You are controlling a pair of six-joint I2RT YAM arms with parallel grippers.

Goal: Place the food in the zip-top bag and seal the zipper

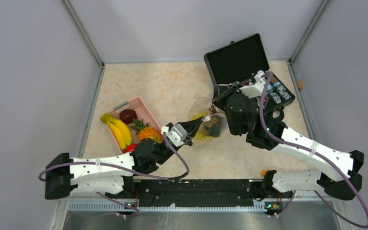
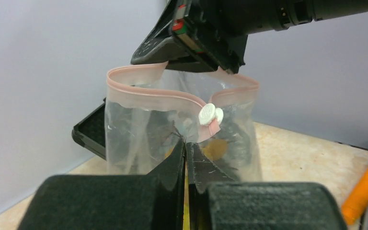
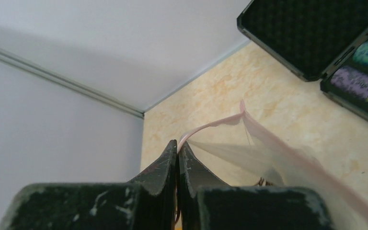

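The clear zip top bag point(image 1: 206, 129) with yellow and dark items inside is upright mid-table, its pink zipper point(image 2: 143, 91) open. A white slider point(image 2: 207, 114) sits at its top edge. My left gripper is shut at the front of the bag, fingertips just below the slider; whether it pinches plastic is unclear. My right gripper is shut on the bag's rim above it. A pink basket point(image 1: 145, 109) holds bananas point(image 1: 120, 132), a pineapple point(image 1: 149, 136), a dark red fruit point(image 1: 128, 115) and a red item.
An open black case point(image 1: 235, 55) with stacked coloured chips stands at the back right, behind my right arm. An orange object point(image 2: 364, 187) lies at the right in the left wrist view. The table's back left is clear.
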